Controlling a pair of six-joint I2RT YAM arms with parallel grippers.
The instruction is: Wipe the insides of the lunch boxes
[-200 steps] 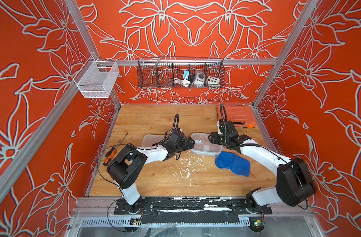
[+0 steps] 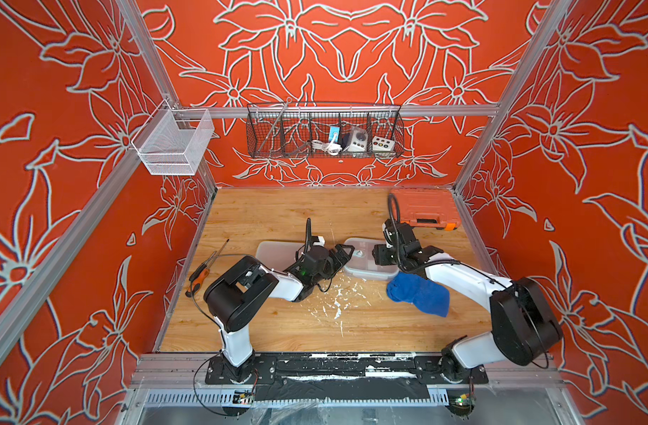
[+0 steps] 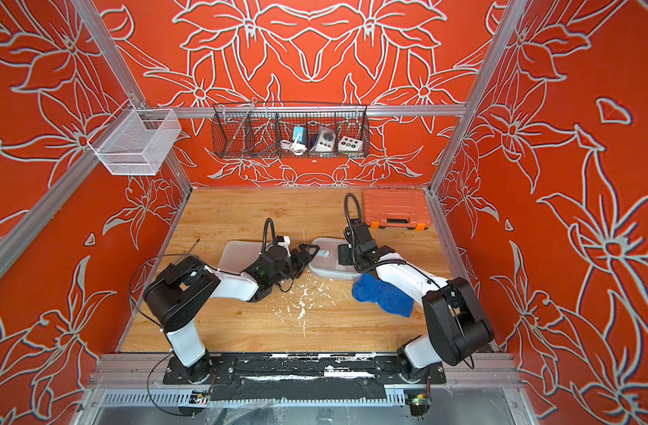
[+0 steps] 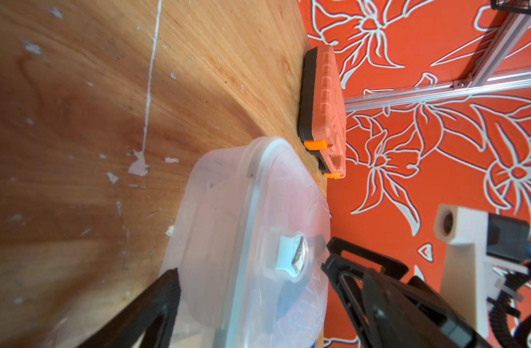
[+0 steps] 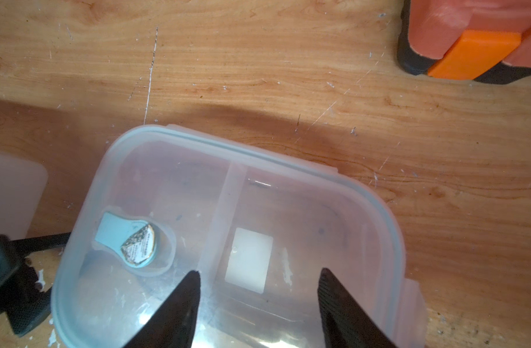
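Note:
A translucent lidded lunch box [image 2: 370, 270] with a pale blue vent tab [image 5: 124, 235] sits mid-table between my arms. Open at its left end, my left gripper [image 2: 348, 252] has its fingers spread either side of the box's edge in the left wrist view; contact cannot be told. Over the right part of the lid, my right gripper is open too, nothing between its fingers. Partly behind the left arm lies a second pale box [image 2: 273, 250]; whether it has a lid is unclear. A blue cloth [image 2: 424, 294] is bunched beneath the right forearm.
An orange case [image 2: 428, 207] stands at the back right. White flakes [image 2: 338, 303] litter the wood in front of the lidded box. An orange-handled tool [image 2: 195, 277] lies at the far left. Bare table shows at the back left.
My left gripper has turned and edged right at the box's end, its elbow shifting right. The right gripper has come slightly left and lower over the lid. Boxes and cloth look unmoved.

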